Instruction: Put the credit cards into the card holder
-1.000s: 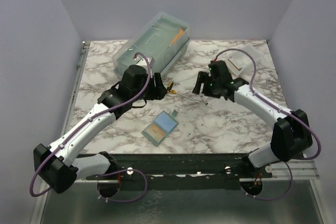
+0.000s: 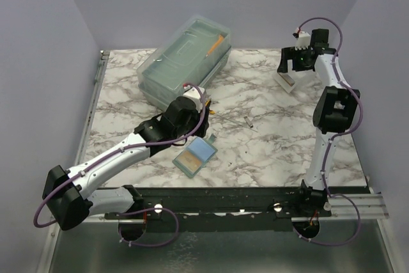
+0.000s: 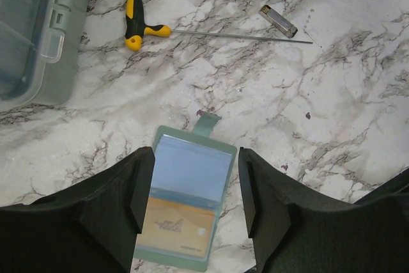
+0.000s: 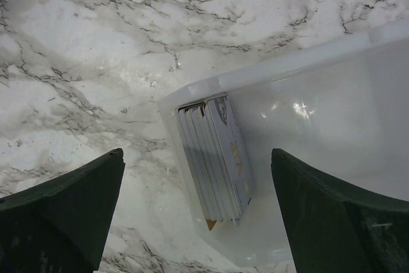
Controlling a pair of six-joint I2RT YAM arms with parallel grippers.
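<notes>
A green card holder [image 2: 195,156] lies flat on the marble table; in the left wrist view a tan card [image 3: 176,227] shows in its lower part and a pale blue panel [image 3: 190,169] in its upper part. Above its upper end hovers my left gripper, its fingers apart with nothing between them. A stack of cards [image 4: 216,160] leans against the end wall of a white translucent bin [image 4: 319,103]. Over that stack my right gripper stands open, fingers on either side and not touching it.
The large lidded box [image 2: 185,59] stands at the back left. A yellow-black tool [image 3: 142,25] with a long thin shaft and a small metal piece [image 3: 278,21] lie beyond the holder. Mid-right table is clear.
My right arm has swung from mid-table to the back right, over the white bin. The left gripper has shifted slightly toward the front, closer to the card holder.
</notes>
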